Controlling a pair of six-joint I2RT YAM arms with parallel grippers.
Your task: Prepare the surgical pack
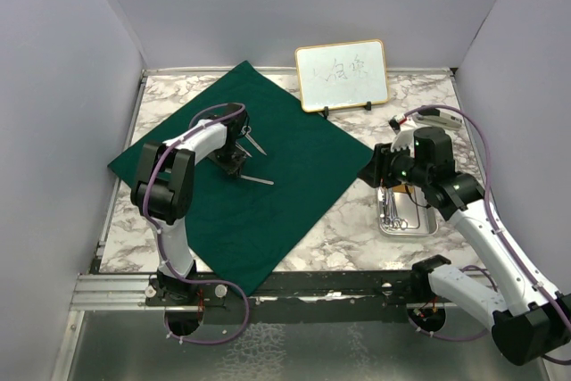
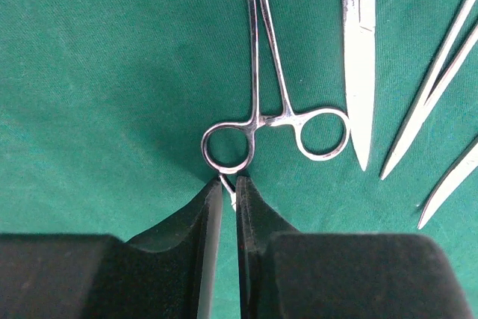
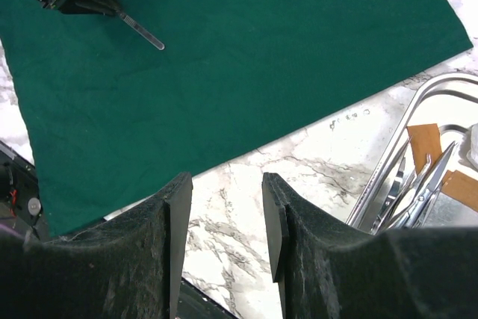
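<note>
My left gripper is down on the green cloth, its fingertips close together around the tip of a slim steel instrument that points toward the cloth's middle; whether it grips it is unclear. In the left wrist view a hemostat lies with its rings just above the fingertips, beside straight blades and other pointed instruments. My right gripper hangs open and empty near the steel tray, which holds several instruments and brown pieces.
A whiteboard stands at the back. Marble table shows around the cloth, clear between cloth edge and tray. Grey walls enclose both sides and the back.
</note>
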